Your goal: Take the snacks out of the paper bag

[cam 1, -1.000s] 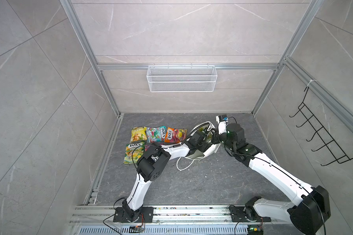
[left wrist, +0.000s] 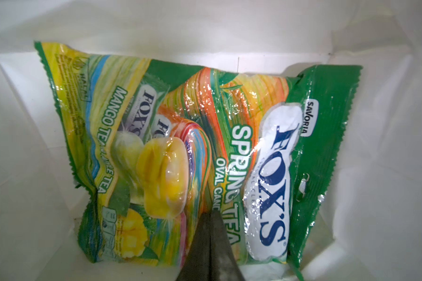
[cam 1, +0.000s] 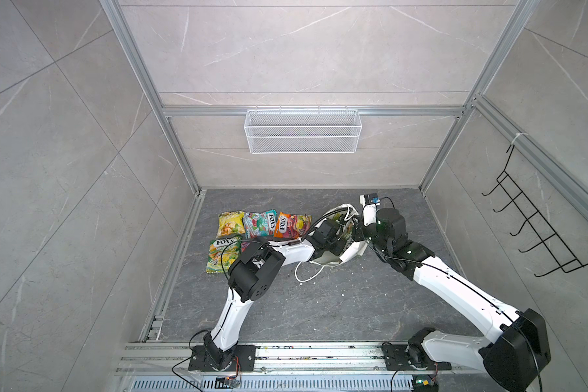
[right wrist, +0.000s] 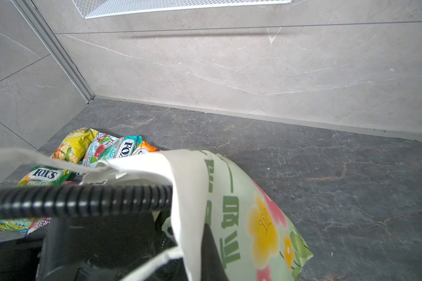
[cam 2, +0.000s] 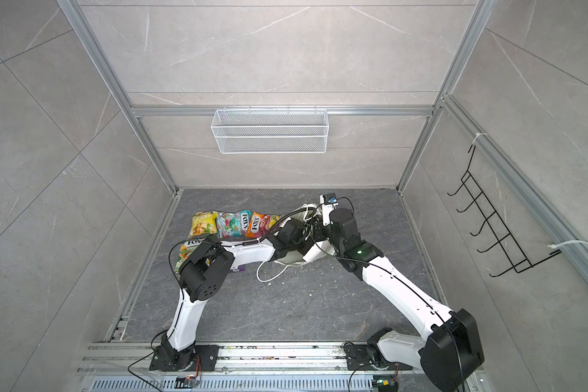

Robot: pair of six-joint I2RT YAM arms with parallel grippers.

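Observation:
The white, flower-printed paper bag (right wrist: 239, 220) lies on its side on the grey floor. My left gripper reaches inside it, fingers shut at a green Fox's Spring Tea candy pack (left wrist: 272, 187), with nothing seen between them. My right gripper (cam 1: 361, 228) is at the bag's rim on the right; in its wrist view the bag and left arm hide most of it, and I cannot see its fingertips. Left of the bag lie several snack packs: yellow (cam 1: 230, 222), blue (cam 1: 258, 222), orange (cam 1: 287, 225) and green (cam 1: 219, 258).
A white wire basket (cam 1: 302, 130) hangs on the back wall, and a black hook rack (cam 1: 535, 228) on the right wall. The floor (cam 1: 320, 307) is clear in front of the bag and at the far right.
The right arm and loose packs look unchanged.

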